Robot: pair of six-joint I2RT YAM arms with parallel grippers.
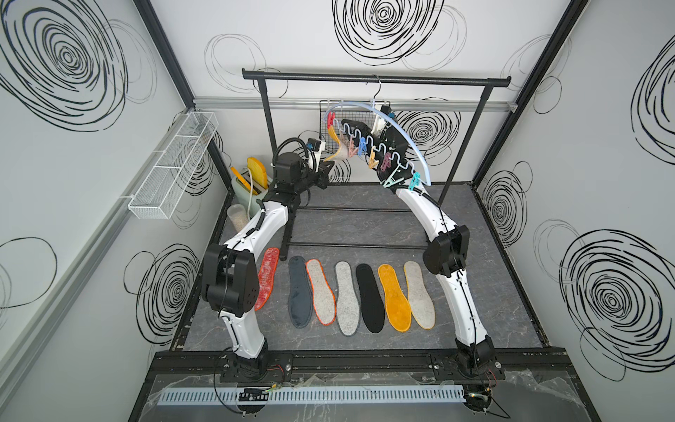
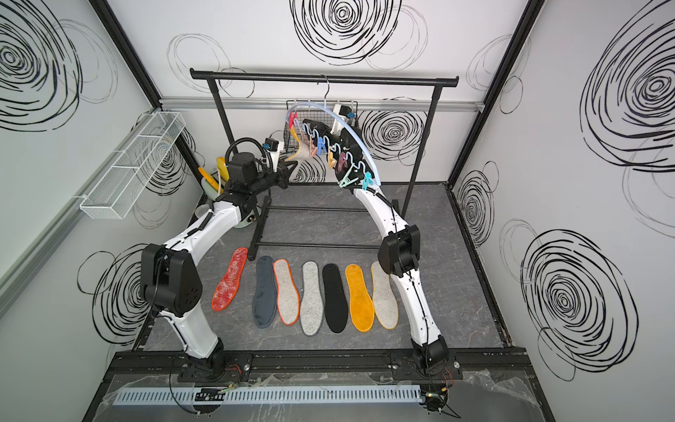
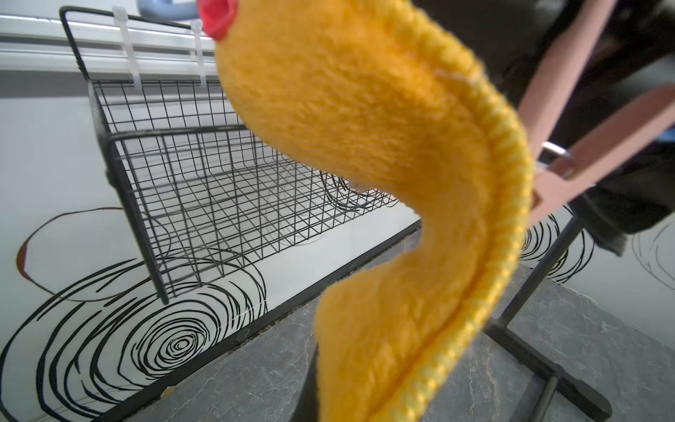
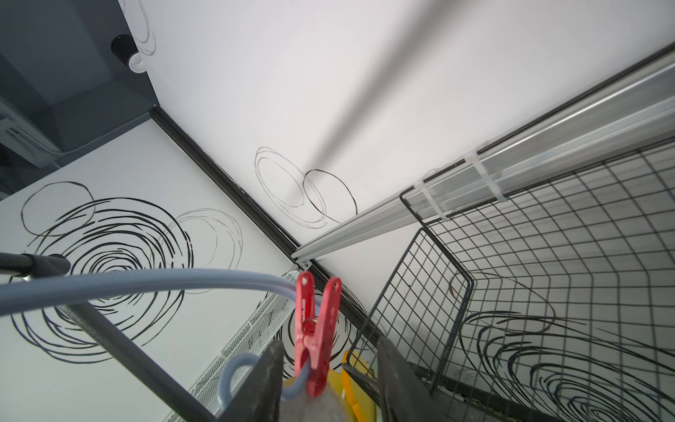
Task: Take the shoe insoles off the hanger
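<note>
A yellow furry insole (image 3: 436, 183) hangs bent from a red peg on the light blue hanger (image 1: 415, 144), its lower end at my left gripper (image 1: 325, 165), whose fingers are mostly hidden by it in the left wrist view; the detail of its grip is hard to see. My right gripper is at the red peg, fingers apart either side of it, blurred. Other coloured pegs, such as a pink one (image 3: 562, 84), hang along the hanger.
Seven insoles, including a black one (image 1: 370, 299), lie in a row on the grey floor. A black rack (image 1: 436, 81) carries the hanger; a wire basket (image 3: 175, 176) is on the back wall. A white shelf (image 1: 168, 165) is at left.
</note>
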